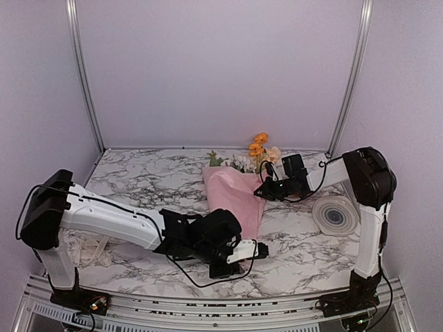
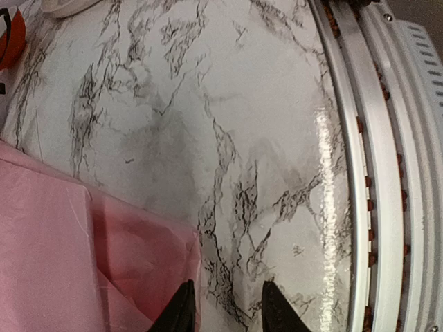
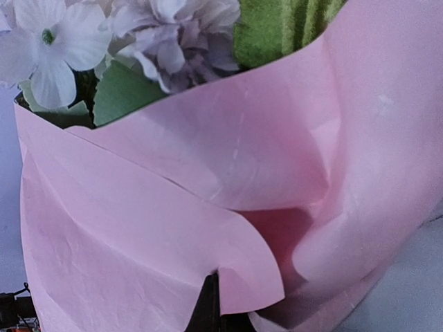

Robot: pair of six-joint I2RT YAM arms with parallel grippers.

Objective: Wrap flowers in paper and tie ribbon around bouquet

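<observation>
Pink wrapping paper (image 1: 228,190) lies around the bouquet, with white flowers (image 3: 45,45) and orange flowers (image 1: 259,142) showing at its far end. At the paper's right edge, my right gripper is shut on a fold of the paper, its tips partly covered by the flap. My left gripper is open at the near end of the wrap, with bare marble visible between its fingers. One left fingertip (image 2: 184,301) overlaps the paper's corner in the left wrist view; whether it touches cannot be told.
A round translucent lid or dish (image 1: 335,215) stands on the right of the marble table. Crumpled whitish material (image 1: 95,250) lies at the left, partly behind the left arm. Bare marble (image 1: 145,180) stretches left of the bouquet. A metal rail (image 1: 214,315) runs along the front.
</observation>
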